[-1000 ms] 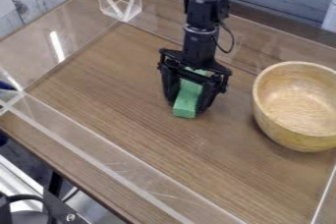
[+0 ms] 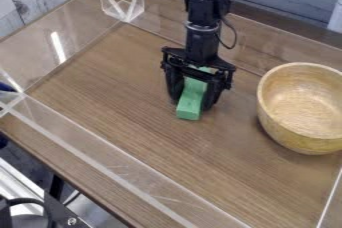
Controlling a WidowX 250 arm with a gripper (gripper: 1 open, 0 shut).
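A black robot arm comes down from the top centre to my black gripper [image 2: 197,82], which is over a green object [image 2: 191,104] lying on the wooden table [image 2: 100,147]. The green object sits between the gripper's dark fingers, its lower end showing below them. Whether the fingers are closed on it is not clear.
A large tan bowl [image 2: 301,109] stands at the right, close to the gripper. A clear plastic V-shaped piece [image 2: 122,2] is at the back left. The table's left and front areas are clear, with a clear plastic panel along the left.
The gripper and green object have shifted very slightly; otherwise little differs from a second ago.
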